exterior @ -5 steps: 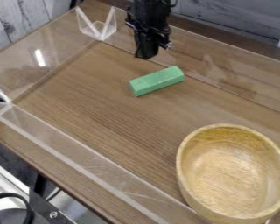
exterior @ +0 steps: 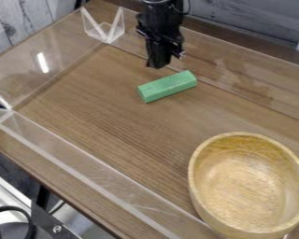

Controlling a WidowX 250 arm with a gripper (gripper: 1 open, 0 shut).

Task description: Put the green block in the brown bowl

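Note:
The green block (exterior: 167, 86) lies flat on the wooden table, a little above the middle of the view, long side slanting up to the right. Just beyond it, near the top, is my black gripper (exterior: 163, 60), pointing down with its tips close to the block's far side. I see no block between its fingers; it is too small and dark to tell how far apart they stand. At the lower right the brown bowl (exterior: 198, 201), a light tan one, stands upright and looks empty.
A clear plastic piece (exterior: 104, 25) stands at the upper left. Transparent walls run along the tray's left and front edges. Black cables (exterior: 8, 217) lie in the lower left corner. Bare table (exterior: 127, 140) separates block and bowl.
The gripper has come slightly toward the camera and a little to the right, nearer the block. Block and bowl have stayed where they were.

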